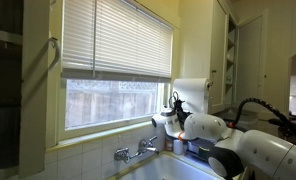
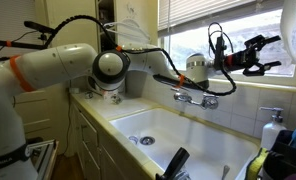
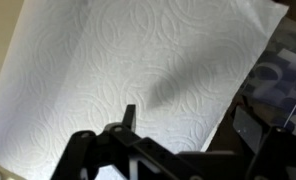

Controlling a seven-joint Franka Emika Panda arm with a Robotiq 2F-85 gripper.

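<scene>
White embossed paper towel (image 3: 138, 70) fills most of the wrist view, its edge running diagonally on the right. My gripper is open in front of it, the dark fingers apart at the bottom of that view. In exterior view 2 the gripper (image 2: 260, 56) is up beside the window, fingers facing a white curved shape (image 2: 293, 32) at the right edge. Exterior view 1 shows the towel roll (image 1: 193, 94) below the wall cabinet, with the dark gripper (image 1: 175, 103) close to its left side. Whether the fingers touch the paper I cannot tell.
A white sink (image 2: 178, 133) lies below the arm, with a wall faucet (image 2: 196, 98) behind it. A soap bottle (image 2: 272, 130) stands at the sink's right. The window blind (image 1: 118, 42) and wall cabinet (image 1: 220, 60) flank the gripper.
</scene>
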